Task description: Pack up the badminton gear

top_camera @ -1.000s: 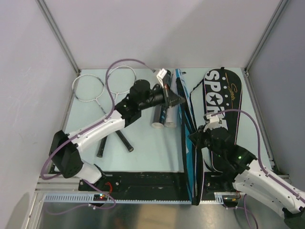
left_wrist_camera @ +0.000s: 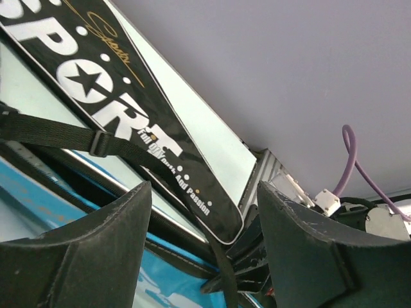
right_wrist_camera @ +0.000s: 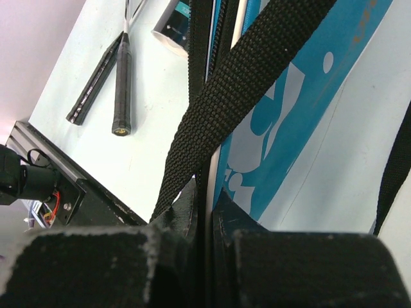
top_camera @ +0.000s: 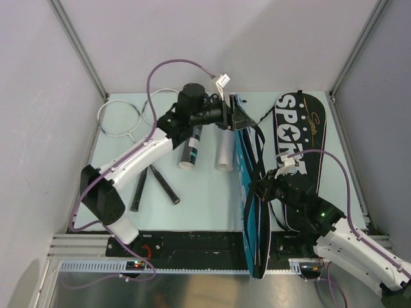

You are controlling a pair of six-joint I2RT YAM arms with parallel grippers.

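A blue and black bag (top_camera: 243, 167) stands on edge along the middle of the table, its near end over the front edge. My right gripper (top_camera: 261, 186) is shut on its edge; in the right wrist view the pale seam (right_wrist_camera: 213, 186) runs between the fingers. At the bag's far end my left gripper (top_camera: 246, 122) is open, nothing between its fingers; a black strap (left_wrist_camera: 64, 133) passes beyond them. Left of the bag lie a black tube (top_camera: 191, 151), a pale tube (top_camera: 225, 153) and two rackets, with handles (top_camera: 165, 185).
A black bag with white lettering (top_camera: 300, 128) lies flat on the right, close to the wall. The white table (top_camera: 205, 199) is bare between the racket handles and the blue bag. Walls enclose both sides and the back.
My left gripper went up at the bag's far end. The blue bag's upper part spread leftward. Both tubes shifted left, the black one more. The right gripper moved slightly left and toward the front.
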